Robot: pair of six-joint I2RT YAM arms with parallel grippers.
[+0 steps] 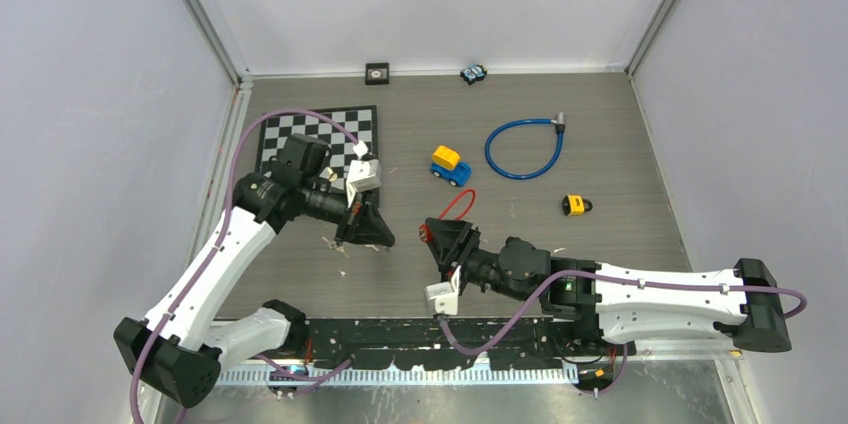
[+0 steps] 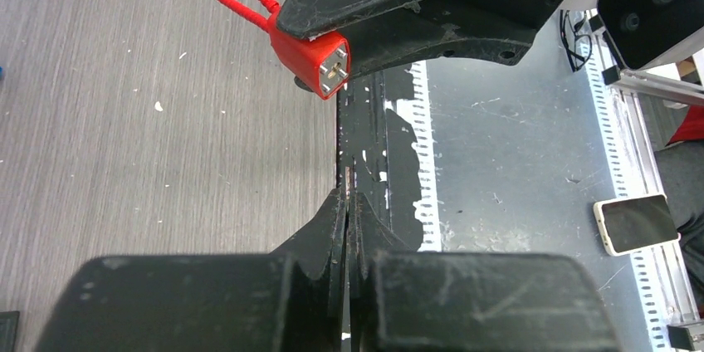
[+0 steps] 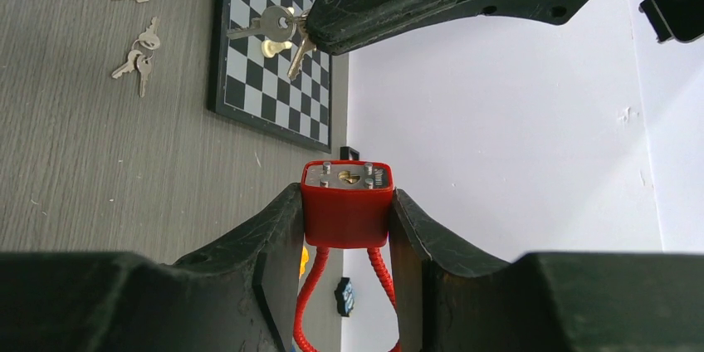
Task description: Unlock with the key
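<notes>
A red lock (image 3: 347, 217) is gripped between the fingers of my right gripper (image 1: 430, 232), its metal end with the keyhole (image 3: 349, 177) turned upward in the right wrist view. Its red cable (image 1: 464, 200) loops away behind. My left gripper (image 1: 389, 241) is shut, with a bunch of keys (image 3: 277, 24) at its fingertips in the right wrist view. Seen from the left wrist, a thin sliver of key (image 2: 348, 176) shows edge-on at the tips. The key and the lock are apart, and the lock's pinned end (image 2: 334, 70) shows beyond the left fingertips.
Loose keys (image 3: 141, 57) lie on the table near the chessboard (image 3: 274, 103). Behind the grippers are a toy truck (image 1: 450, 166), a blue cable lock (image 1: 518, 177) and a yellow padlock (image 1: 573, 205). The right half of the table has a blue cable lock and a yellow padlock on it.
</notes>
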